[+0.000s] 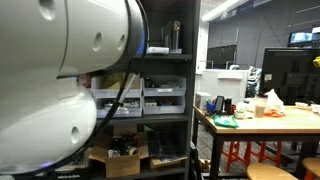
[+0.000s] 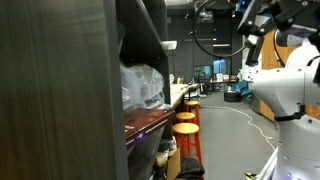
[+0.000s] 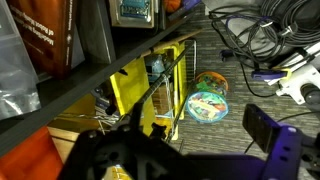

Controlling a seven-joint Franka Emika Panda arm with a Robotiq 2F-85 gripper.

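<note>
In the wrist view my gripper is open, its dark fingers standing wide apart at the lower part of the picture. Nothing is held between them. Beyond the gap, lower down, a round clear tub with green, orange and pale contents rests on the grey floor. Left of the tub is a yellow bin with small things in it, partly covered by the gripper. The gripper is out of sight in exterior view 1, where the white arm fills the left side.
A dark shelf edge crosses close by, carrying a boxed item and brown boxes. Coiled black cables lie on the floor at upper right. In exterior view 1, clear drawers and a cardboard box fill the shelves; a wooden table stands right.
</note>
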